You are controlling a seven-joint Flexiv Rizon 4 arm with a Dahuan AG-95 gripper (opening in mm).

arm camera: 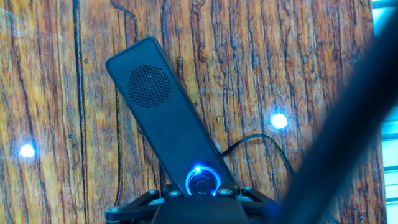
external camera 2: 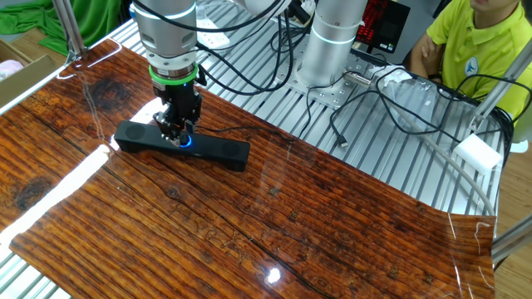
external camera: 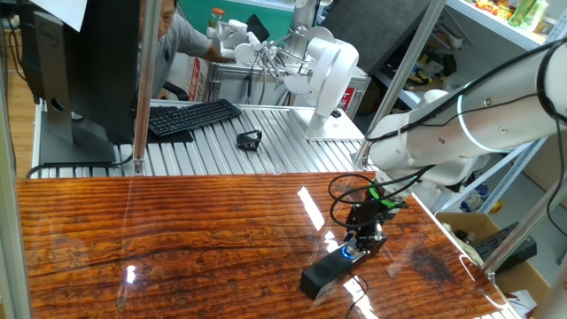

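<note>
A long black speaker bar (external camera: pixel 326 271) lies on the glossy wooden table, with a round knob (arm camera: pixel 202 182) ringed in blue light at its middle. In exterior view 2 the bar (external camera 2: pixel 218 150) stretches out to both sides of my gripper (external camera 2: pixel 177 133), which points down at the lit knob. From the wrist, one half with its round speaker grille (arm camera: pixel 149 86) shows clearly; the other half is hidden under the gripper. The fingertips sit at the bottom of the wrist view, close around the knob's near side. Whether they touch or grip it cannot be made out.
A thin black cable (arm camera: pixel 264 137) runs from the bar's side across the wood. Open tabletop (external camera 2: pixel 332 224) lies clear over a wide area. Behind it, on a ribbed metal bench, are a keyboard (external camera: pixel 195 117) and a white fan (external camera: pixel 332 80). Metal posts stand at the table's edges.
</note>
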